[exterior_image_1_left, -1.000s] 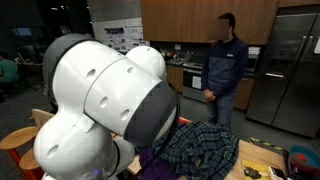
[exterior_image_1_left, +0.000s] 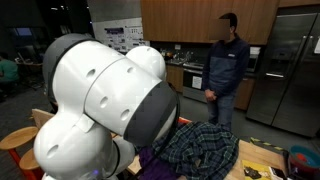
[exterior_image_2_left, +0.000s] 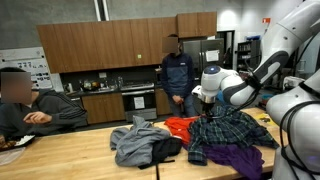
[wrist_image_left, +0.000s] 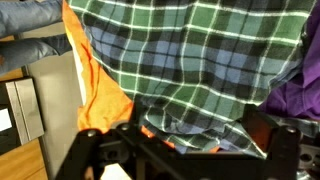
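Observation:
A dark plaid cloth (wrist_image_left: 195, 65) in green, navy and white fills most of the wrist view, lying crumpled over the table. Its folds also show as plaid cloth (exterior_image_1_left: 200, 152) in exterior view 1 and (exterior_image_2_left: 235, 130) plaid in exterior view 2. Orange-red cloth (wrist_image_left: 102, 90) sticks out along its left side, and purple cloth (wrist_image_left: 292, 98) along its right. At the bottom of the wrist view my gripper is open, its two fingers wide apart with plaid cloth visible beyond the gap. Whether the fingertips touch the cloth I cannot tell.
Grey clothing (exterior_image_2_left: 138, 140) and a black piece (exterior_image_2_left: 165, 149) lie left of the plaid heap. The wooden table (exterior_image_2_left: 60, 155) is bare further left. A person (exterior_image_1_left: 226, 70) stands at the table's far side; another person (exterior_image_2_left: 30, 105) is at the left.

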